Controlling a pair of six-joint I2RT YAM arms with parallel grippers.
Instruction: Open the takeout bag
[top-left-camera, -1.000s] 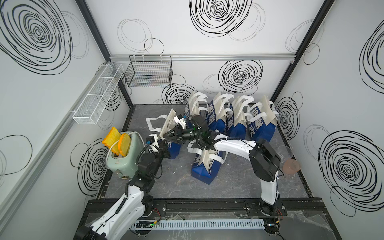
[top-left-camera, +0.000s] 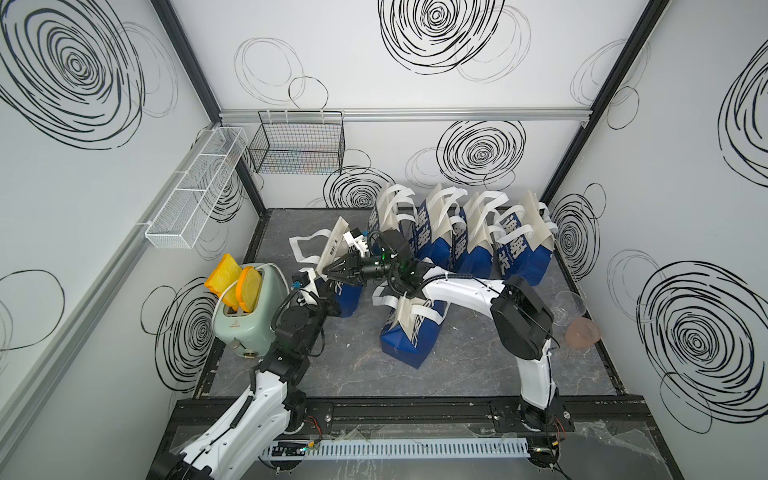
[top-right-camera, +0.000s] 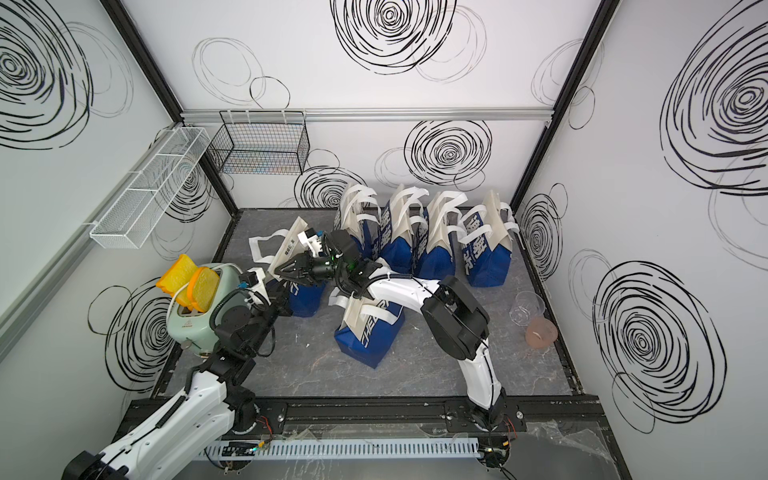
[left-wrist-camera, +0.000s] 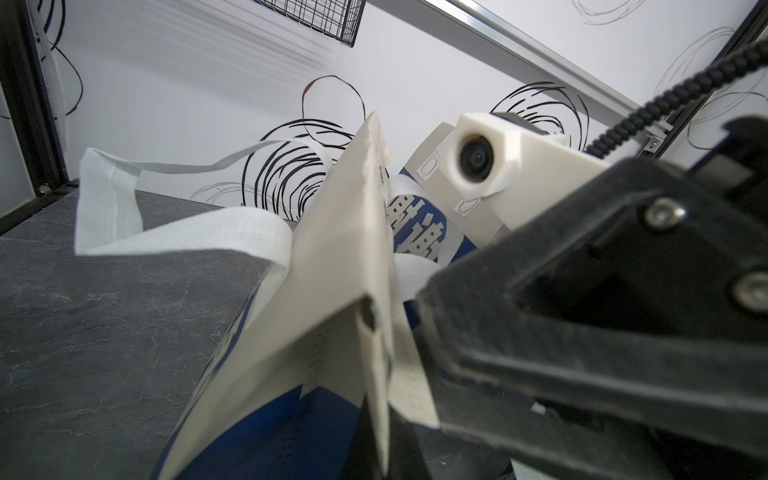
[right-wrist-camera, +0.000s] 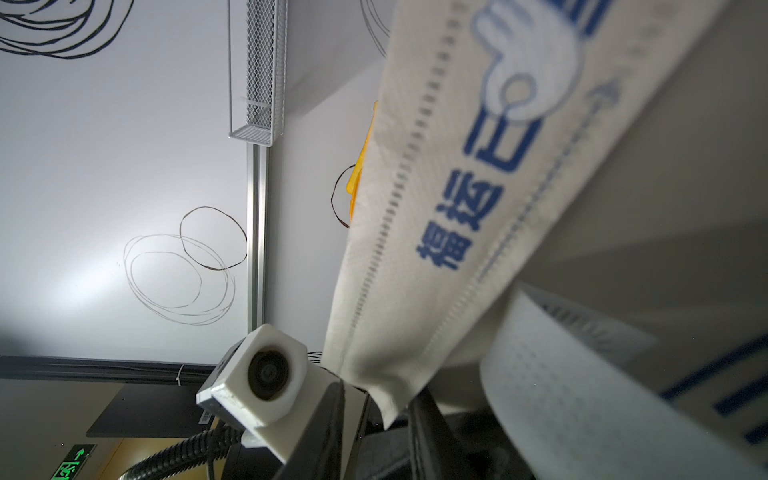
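The takeout bag, blue with a cream top (top-left-camera: 333, 242) and white handles, stands at the left of the table. In the left wrist view my left gripper is shut at the bottom of the view, with the bag's thin cream edge (left-wrist-camera: 374, 376) between its fingertips. My right gripper has its fingers apart, one on each side of the pointed corner of the bag's printed cream flap (right-wrist-camera: 416, 216). A white handle (left-wrist-camera: 192, 232) loops out to the left. Seen end-on, the top's panels lie close together at the upper edge; the interior is hidden.
Another blue bag (top-left-camera: 409, 340) lies in front of my right arm. Several more bags (top-left-camera: 477, 240) line the back right. A pale green container (top-left-camera: 254, 320) with yellow items stands left, near my left arm. Bare table (top-left-camera: 480, 344) shows at the front right.
My right arm has shifted slightly left, and the bag's cream top has moved a little left with it. The front bag has shifted slightly. My left arm looks still.
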